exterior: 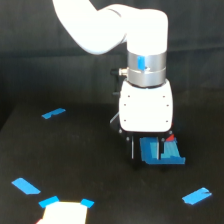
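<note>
A blue patch [172, 160] lies on the dark table, right of centre. A small part of a red object [171, 139] shows beside the white hand at the patch's far edge, and the rest of it is hidden. My gripper [145, 154] points down in front of the patch. Its two thin dark fingers stand apart, the right one in front of the blue and the left one just beyond the patch's left edge. I see nothing held between them.
Blue tape strips mark the table at the back left [54, 113], front left [26, 186] and front right [197, 196]. A pale object [64, 213] sits at the front edge. Open dark table fills the left and middle.
</note>
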